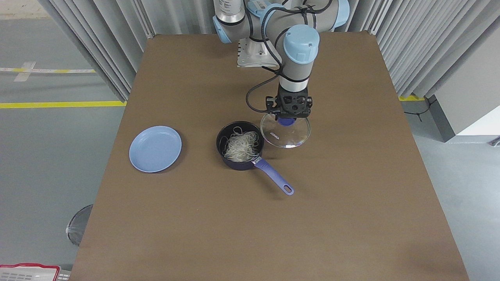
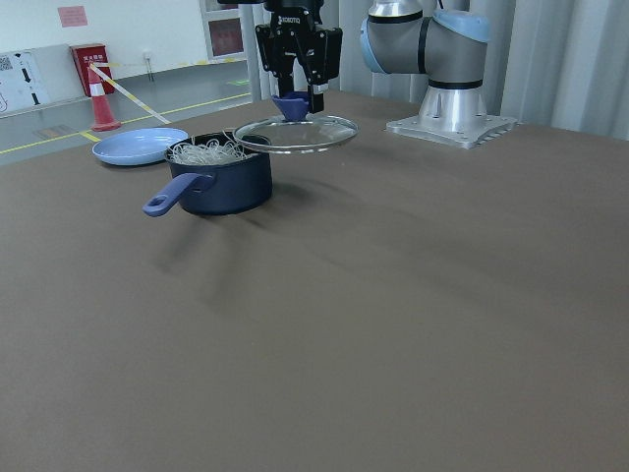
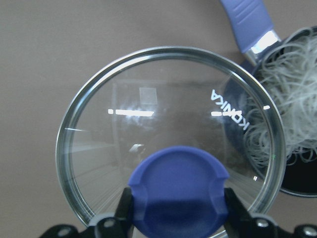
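Observation:
My gripper [image 2: 296, 101] is shut on the blue knob [image 3: 179, 191] of a glass lid [image 1: 291, 136], holding it raised off the table beside and partly over the right rim of a dark saucepan [image 2: 224, 190]. In the front view the pan, with white noodle-like strands [image 1: 241, 145] inside, sits at the table's centre, its blue handle [image 1: 275, 176] pointing to the lower right. In the wrist view the knob fills the space between the fingers, and part of the pan shows through the glass.
A light blue plate [image 1: 155, 149] lies left of the pan on the brown table [image 1: 328, 210]. The table's front and right areas are clear. The robot's base [image 2: 451, 127] stands at the back edge.

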